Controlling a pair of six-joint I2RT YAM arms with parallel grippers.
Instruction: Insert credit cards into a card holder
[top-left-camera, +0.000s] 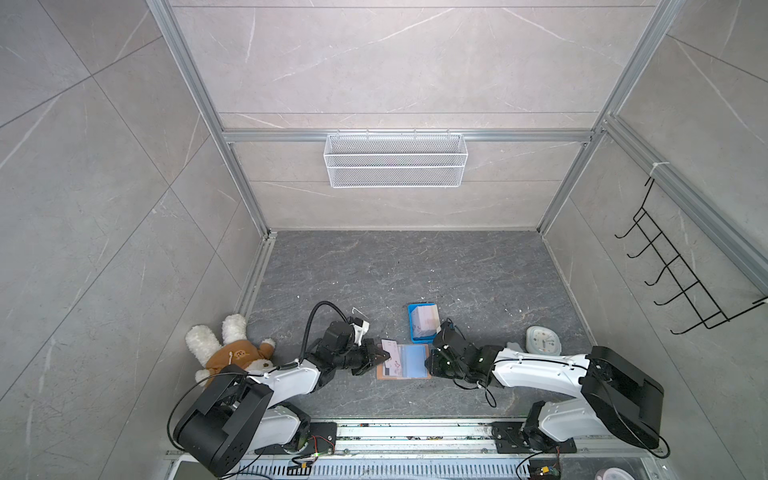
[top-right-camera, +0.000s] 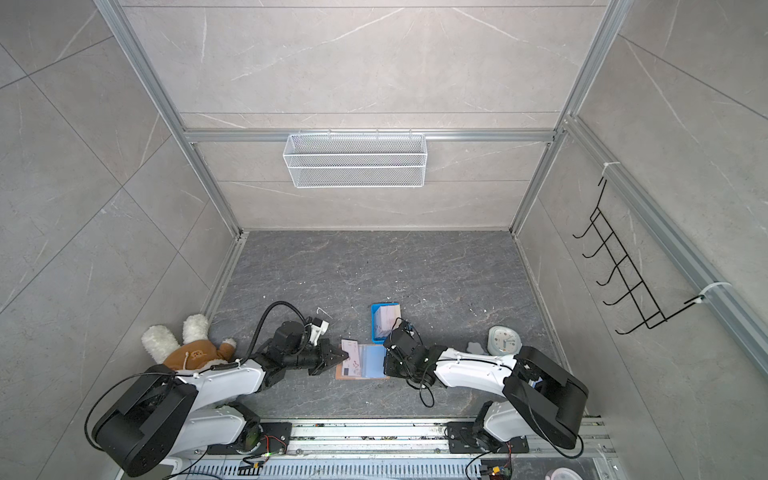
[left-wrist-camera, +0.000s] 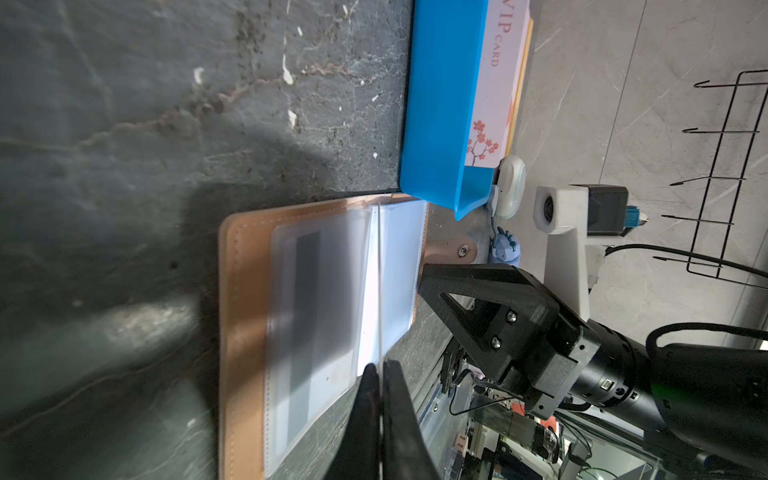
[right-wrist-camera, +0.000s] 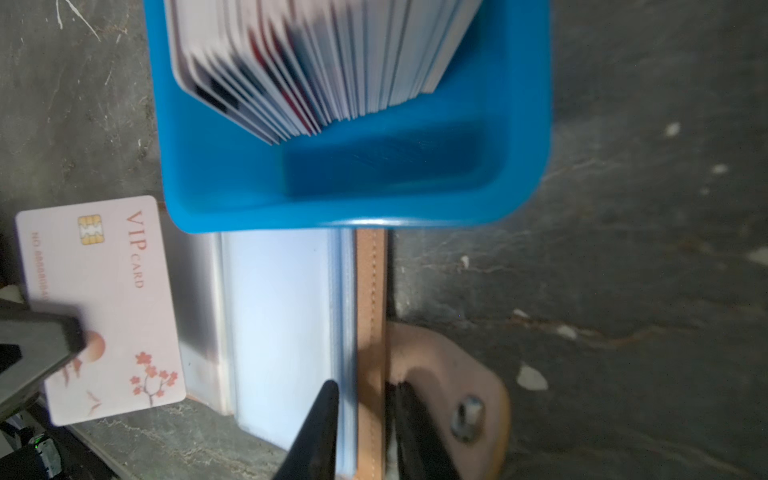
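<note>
A pink VIP card is pinched in my left gripper, which is shut on it; in the left wrist view the card shows almost edge-on. The card hangs over the left part of the open tan card holder (left-wrist-camera: 242, 352), whose clear sleeves (right-wrist-camera: 280, 320) face up. Whether its lower edge touches a sleeve I cannot tell. My right gripper is open at the holder's right edge, with the tan border between its fingertips in view; contact is unclear. Several cards (right-wrist-camera: 320, 56) stand in a blue box (right-wrist-camera: 360, 216) behind the holder.
The holder's snap strap (right-wrist-camera: 448, 368) sticks out to the right. A white clock (top-left-camera: 544, 341) stands farther right, and a teddy bear (top-left-camera: 236, 352) sits by the left wall. The table behind the box is clear.
</note>
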